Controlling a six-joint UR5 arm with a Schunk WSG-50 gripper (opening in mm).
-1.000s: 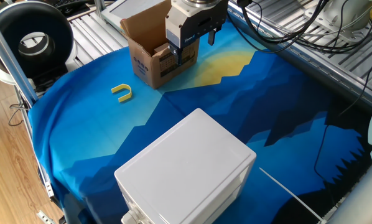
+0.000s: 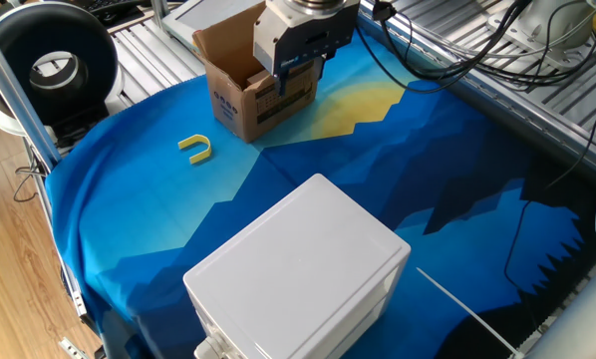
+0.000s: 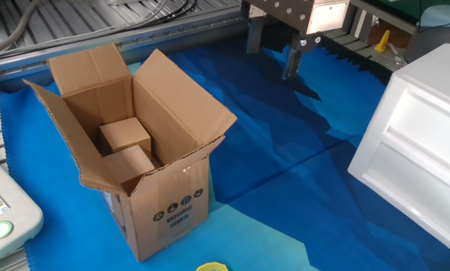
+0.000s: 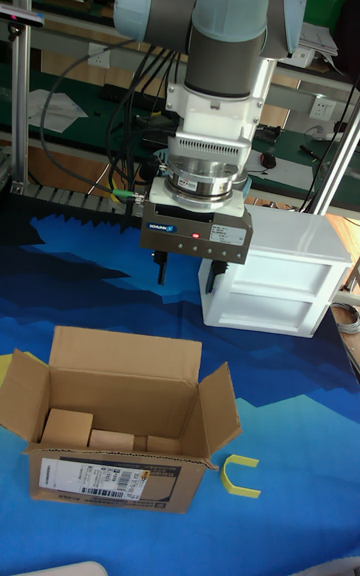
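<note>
Well apart and empty, the two fingers of my gripper (image 4: 184, 279) hang down above the blue cloth, between the cardboard box (image 4: 112, 491) and the white drawer unit (image 4: 261, 283). In exterior view 2 the gripper (image 3: 272, 62) is beyond the box (image 3: 168, 207), whose flaps are folded out. Inside that box lie small brown blocks, among them one block (image 3: 125, 135) towards the back and another block (image 3: 129, 163) nearer the front. A yellow U-shaped piece (image 2: 195, 150) lies flat on the cloth beside the box.
The white drawer unit (image 2: 298, 254) takes up the front of the cloth in exterior view 1. A thin white rod (image 2: 465, 304) lies to its right. Black cables (image 2: 447, 75) run along the back rail. Open cloth (image 2: 308, 160) separates box and drawer unit.
In exterior view 1 my gripper has shifted slightly to the left and turned a little, its fingers staying apart. The box, yellow piece and drawer unit have not moved.
</note>
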